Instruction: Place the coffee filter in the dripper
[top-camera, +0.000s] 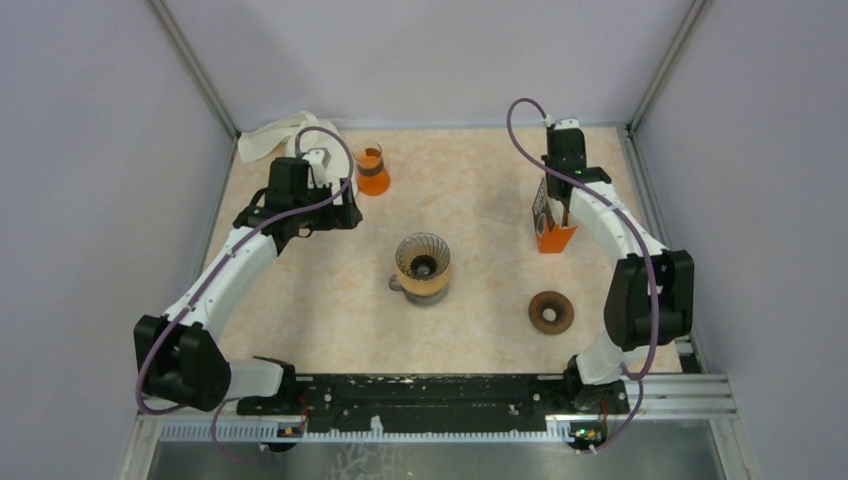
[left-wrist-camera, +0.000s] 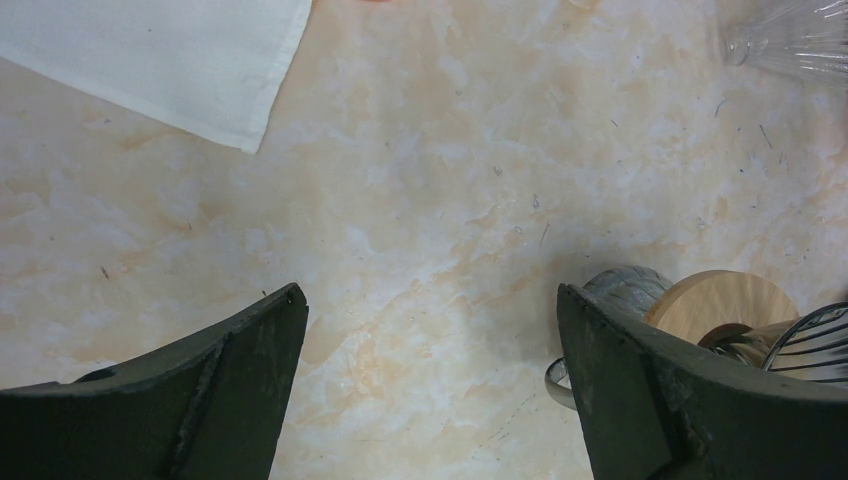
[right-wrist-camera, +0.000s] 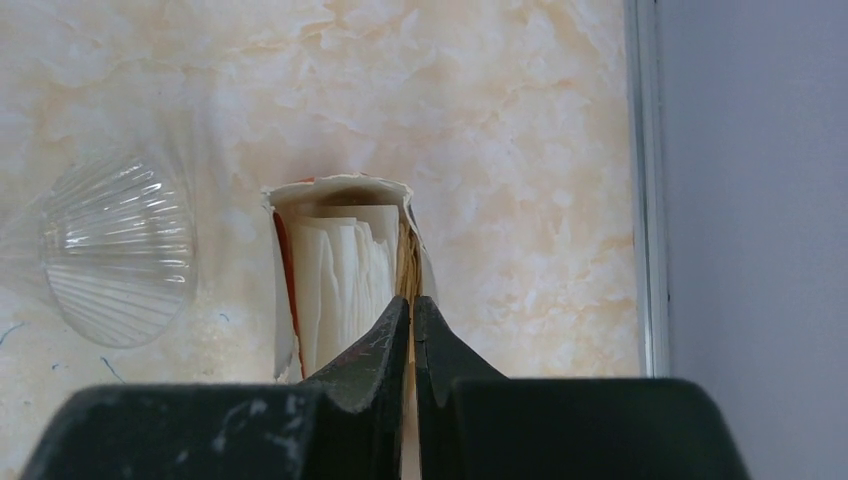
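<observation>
The dripper (top-camera: 422, 258) sits on a cup at the table's centre, partly seen at the right of the left wrist view. The filter box (top-camera: 553, 235), orange, stands at the right, holding white filters (right-wrist-camera: 340, 270) and brown ones at its right side. My right gripper is over the box, its fingertips close together at the brown filters; whether anything is between them is unclear. My left gripper stands open at the upper left, above bare table, with nothing between its fingers.
An orange carafe (top-camera: 372, 178) and a white cloth (top-camera: 262, 140) are at the back left. A brown ring (top-camera: 550, 327) lies front right. A clear plastic piece (right-wrist-camera: 110, 250) lies beside the box. The middle back of the table is free.
</observation>
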